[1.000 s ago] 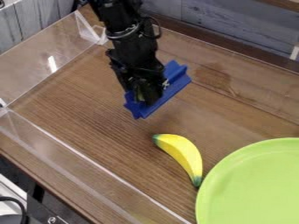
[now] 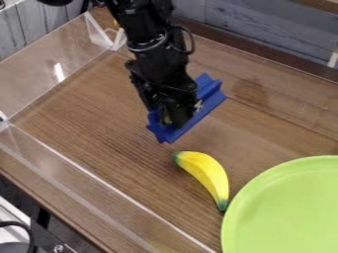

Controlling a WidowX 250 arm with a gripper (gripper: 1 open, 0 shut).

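The black arm reaches down from the top centre, and its gripper (image 2: 169, 107) is shut on a blue object (image 2: 204, 104), apparently a flat block or tray held tilted at mid-table. The gripper hides part of it, and whether it touches the table cannot be told. Below it a yellow banana (image 2: 204, 175) lies on the wooden surface, apart from the blue object. A large green plate (image 2: 284, 212) fills the lower right corner.
Clear plastic panels (image 2: 40, 69) border the wooden table (image 2: 106, 148) on the left and front. A grey plank wall runs along the back. Bare wood lies to the left and right of the gripper.
The gripper and blue object have shifted slightly right and a little down or forward since about a second ago. The banana and plate have not moved.
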